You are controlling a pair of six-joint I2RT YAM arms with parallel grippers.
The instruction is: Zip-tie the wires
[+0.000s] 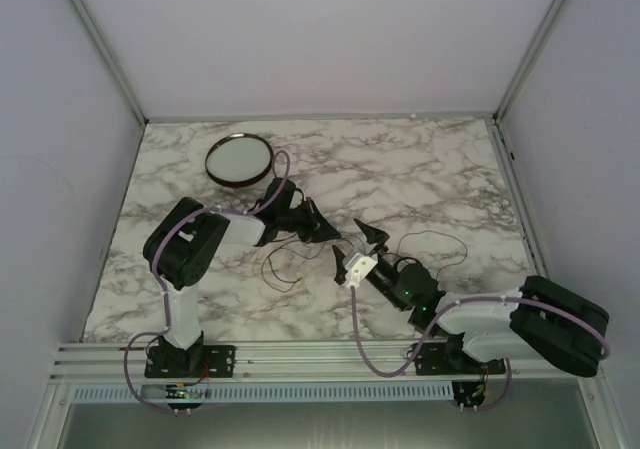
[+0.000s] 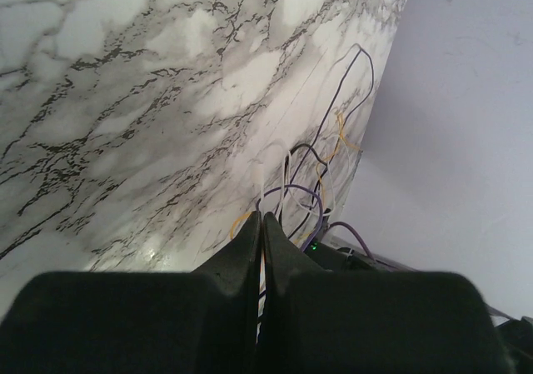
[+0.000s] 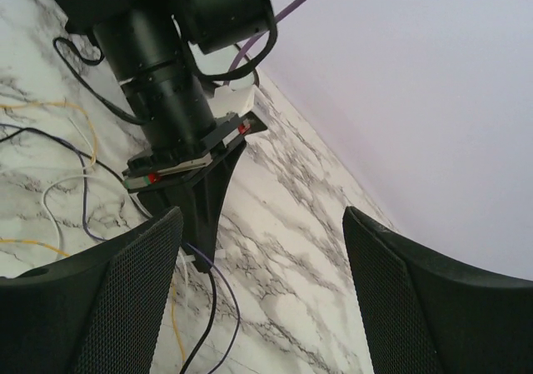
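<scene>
Loose wires (image 1: pixel 440 234) in black, purple, white and yellow lie across the marble table. In the left wrist view my left gripper is shut at the wire bundle; whether wires are pinched between its tips is hard to tell. In the right wrist view the wires (image 3: pixel 212 307) run down from the left gripper's tips. My right gripper (image 1: pixel 352 244) stands open just right of the left one, over the wires, with its fingers framing the left gripper in the right wrist view (image 3: pixel 257 224). No zip tie is clearly visible.
A round dark-rimmed plate (image 1: pixel 215 173) lies at the back left. The marble table (image 1: pixel 420 159) is clear at the back right. Walls enclose the sides and back, and a metal rail runs along the front edge.
</scene>
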